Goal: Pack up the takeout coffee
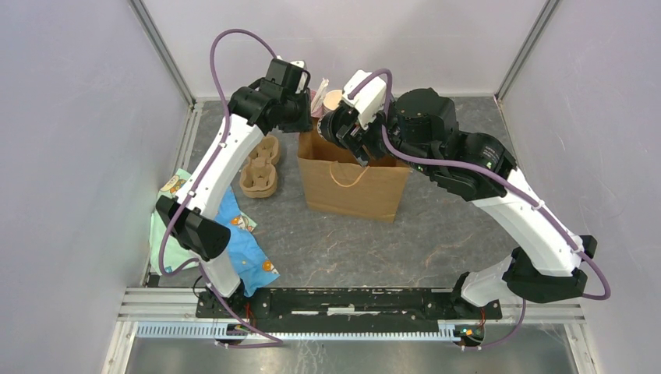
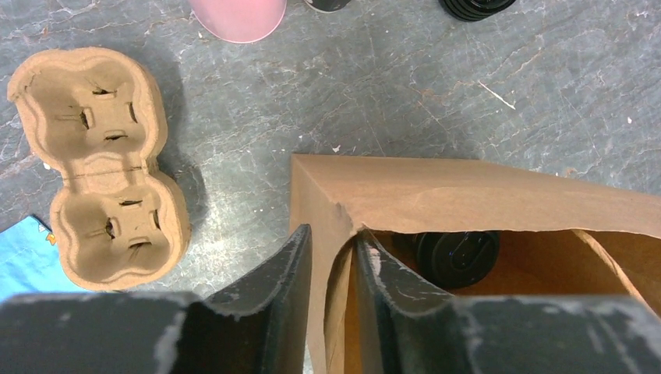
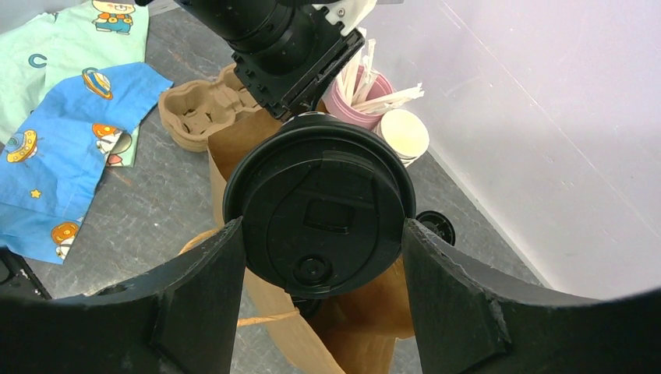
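The brown paper bag stands open in the middle of the table. My left gripper is at the bag's top corner, its fingers either side of the paper edge; whether they grip it is unclear. A black-lidded cup sits inside the bag. My right gripper is shut on a second black-lidded cup, held over the bag's opening.
A cardboard cup carrier stands left of the bag. Behind are a pink cup of stirrers, paper cups and black lids. Blue and green cloths lie at front left.
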